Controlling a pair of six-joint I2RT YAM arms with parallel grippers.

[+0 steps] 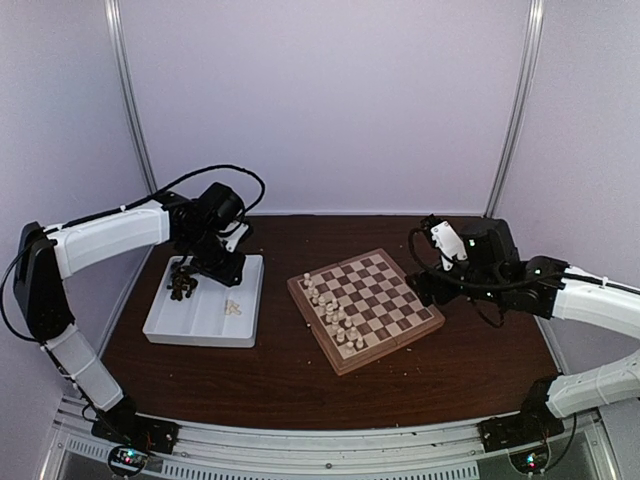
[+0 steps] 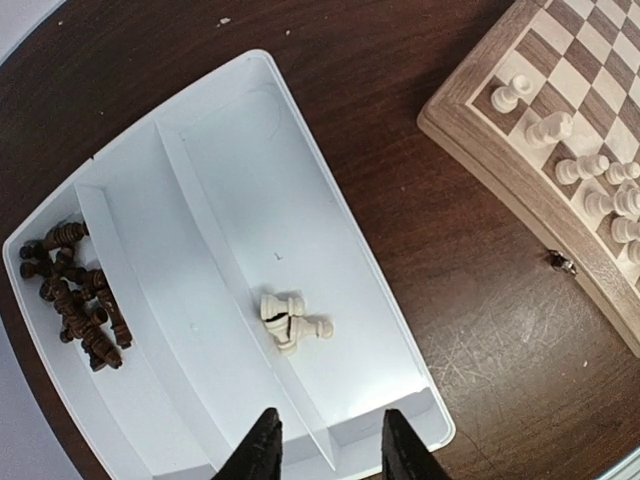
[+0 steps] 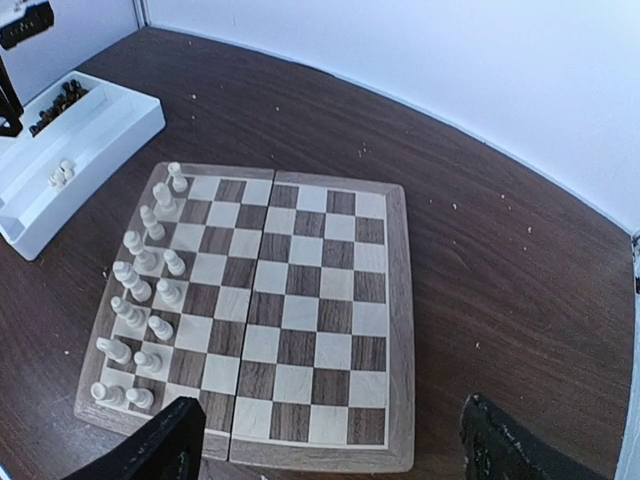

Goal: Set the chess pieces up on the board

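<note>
The wooden chessboard [image 1: 390, 300] carries several white pieces along its left side, including a pawn [image 3: 159, 326]. Beside it is a white divided tray [image 1: 170, 335], with dark pieces [image 2: 70, 300] bunched in one compartment and a few white pieces [image 2: 295, 330] in another. My left gripper hangs above the tray, fingers apart, with nothing seen between them. My right gripper is over the board's right side in the top view, its fingers wide apart and empty.
Bare dark table [image 1: 300, 395] surrounds board and tray, with walls at the back and sides. A small dark object [image 2: 561, 263] shows at the board's edge in the left wrist view.
</note>
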